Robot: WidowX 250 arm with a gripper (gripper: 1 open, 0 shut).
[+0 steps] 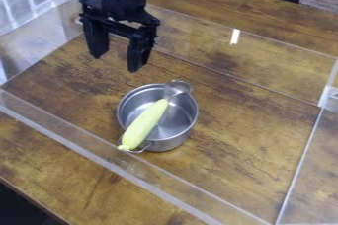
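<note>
A black robot arm reaches down from the top left, its gripper [115,49] open above the bare wood, up and to the left of a metal pot [181,124]. A long pale yellow-green vegetable [144,122], corn-like, lies tilted in the pot, its lower end over the front rim.
The wooden table [251,81] is mostly clear, especially right of the pot. Transparent panels border it at the left, front and right. A dark slot lies at the top right edge.
</note>
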